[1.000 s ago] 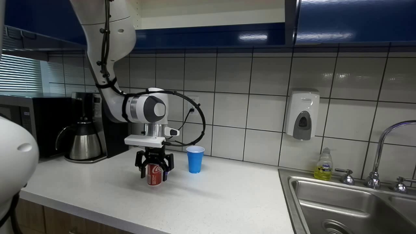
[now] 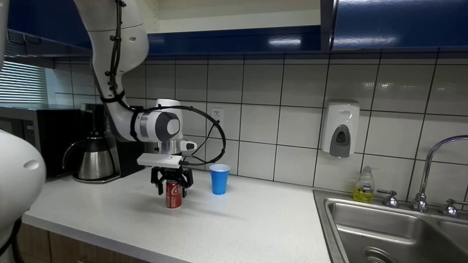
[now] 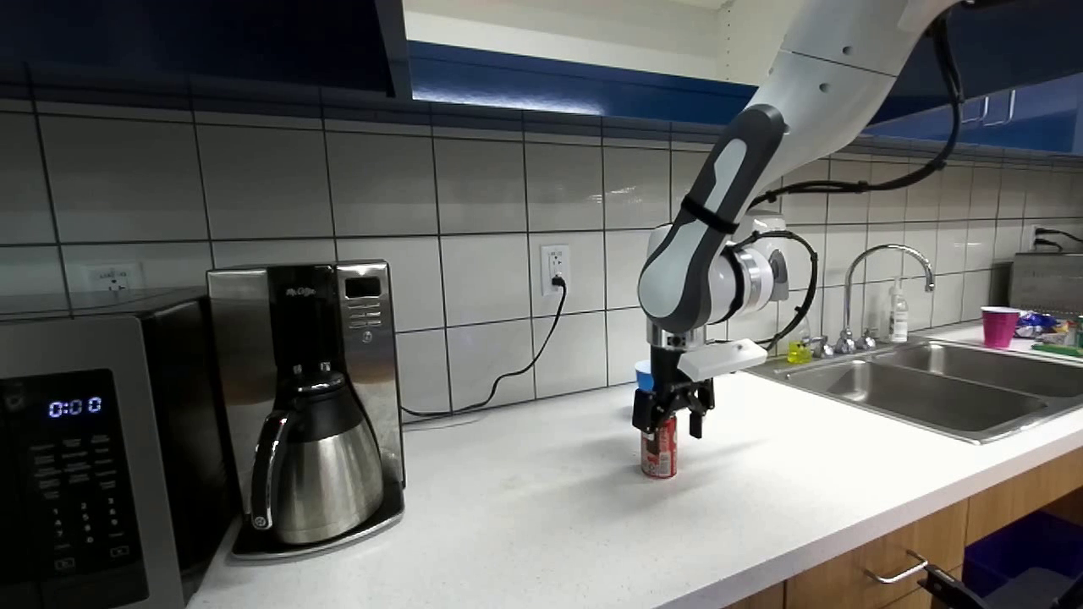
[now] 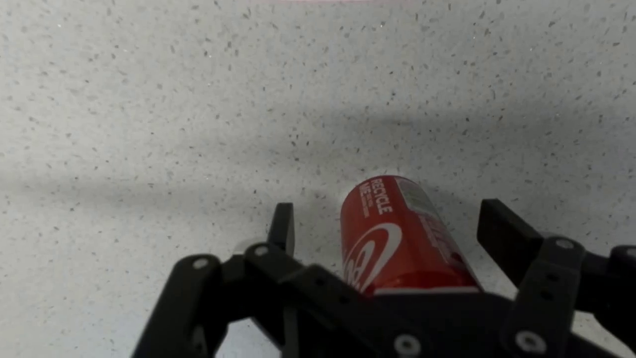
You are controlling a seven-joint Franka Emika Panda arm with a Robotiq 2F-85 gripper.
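Observation:
A red Coca-Cola can [image 2: 173,198] stands upright on the white counter, its lower part clear of my gripper [image 2: 173,190]. From above, in the wrist view, the can [image 4: 399,238] sits between two spread black fingers, with a gap on either side. My gripper is open, pointing down around the upper part of the can; its top end is hidden by the gripper body. In the second exterior view the same can [image 3: 660,452] shows below the gripper [image 3: 674,421]. A blue cup [image 2: 219,179] stands behind and to the right of the can.
A coffee maker with a steel carafe [image 2: 95,158] and a microwave [image 3: 76,457] occupy the left end. On the right are the sink [image 2: 386,223], faucet [image 2: 425,175] and a yellow soap bottle [image 2: 364,186]. Bare counter [image 2: 263,219] lies between can and sink.
In exterior view 1 the arm has shifted slightly left, and the fingertips appear a little higher against the can. Can and blue cup stand where they were.

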